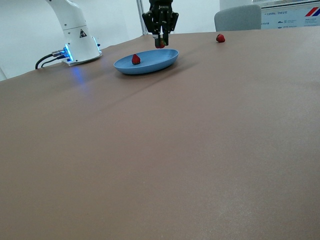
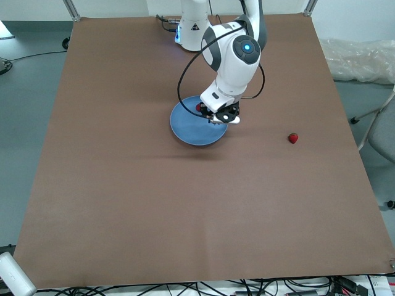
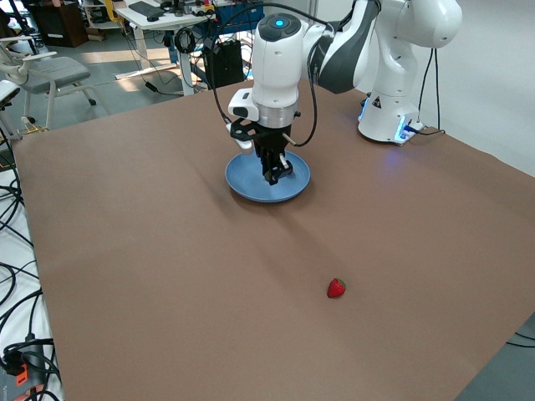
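Note:
A blue plate (image 2: 191,126) (image 1: 146,67) (image 3: 259,188) sits on the brown table. My black gripper (image 1: 161,41) hangs over the plate's rear part, shut on a red strawberry (image 1: 161,45), largely hidden by the fingers. A second strawberry (image 1: 136,59) rests on the plate; in the left view it is mostly hidden behind the wrist. A third strawberry (image 2: 293,138) (image 1: 220,38) (image 3: 336,288) lies on the bare table apart from the plate.
The table (image 2: 197,216) is otherwise clear around the plate. The arm's white base (image 3: 389,117) stands behind it. Cables run along the table's edges; a grey chair (image 2: 382,129) stands beside the table.

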